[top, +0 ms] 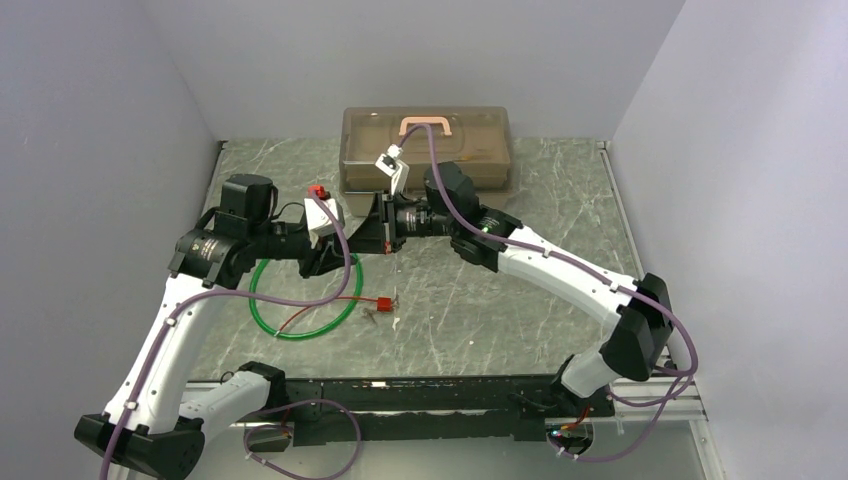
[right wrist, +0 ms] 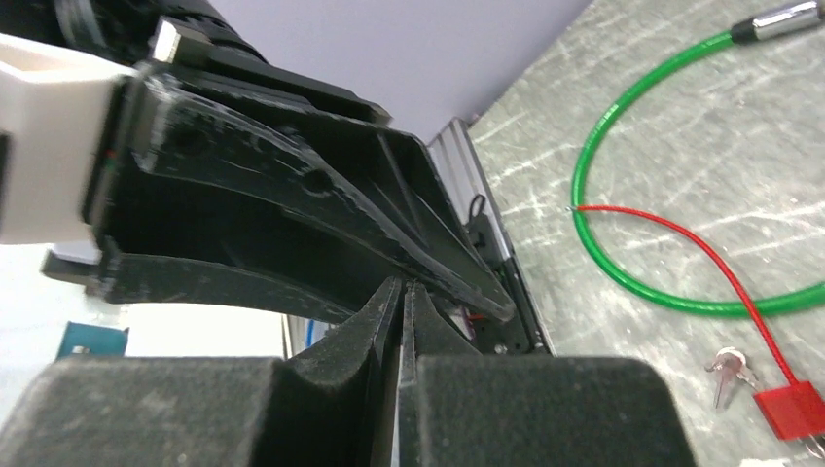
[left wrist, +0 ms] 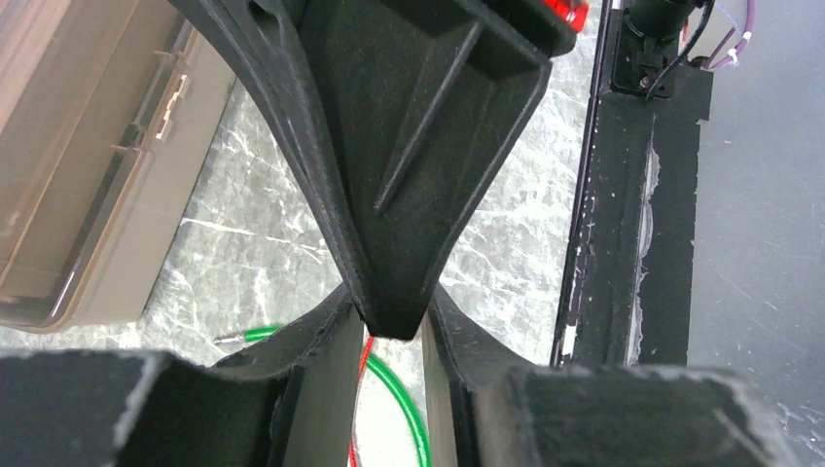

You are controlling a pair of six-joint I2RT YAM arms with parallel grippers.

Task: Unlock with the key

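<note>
A red padlock [top: 384, 304] on a red cord lies on the table, with small keys [top: 370, 314] just left of it, also visible in the right wrist view [right wrist: 730, 372]. My left gripper [top: 338, 254] and right gripper [top: 362, 240] meet above the table, overlapping. In the left wrist view the other gripper's black tip sits at my left fingertips, whose opening is hard to judge. In the right wrist view my fingers [right wrist: 530, 409] look shut, with the other gripper just beyond; anything between them is hidden.
A translucent brown case [top: 470, 150] with a pink handle stands at the back. A green hose [top: 315, 334] loops under the left arm. The table's right part is clear.
</note>
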